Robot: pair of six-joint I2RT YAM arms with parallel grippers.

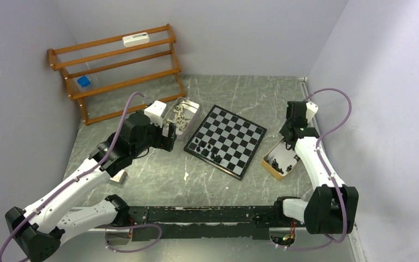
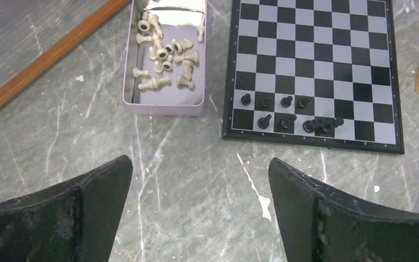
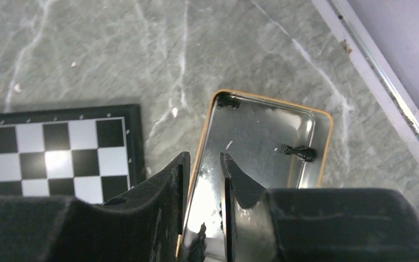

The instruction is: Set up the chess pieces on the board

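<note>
The chessboard (image 1: 225, 143) has several black pieces standing upright in two rows along its near edge; a black pawn (image 2: 245, 99) is at the left end. My left gripper is wide open and empty, above bare table left of the board. White pieces (image 2: 158, 52) lie jumbled in a pale bin (image 2: 169, 109) behind it. Over the shallow orange-rimmed box (image 3: 251, 131), my right gripper holds its fingers a little apart with nothing between them. Inside that box, a black piece (image 3: 300, 153) lies near the right wall; others are partly hidden by the fingers.
A wooden rack (image 1: 114, 60) stands at the back left. A small box (image 1: 119, 176) sits on the table beneath the left arm. A wall and a metal rail border the right side. The table's near middle is clear.
</note>
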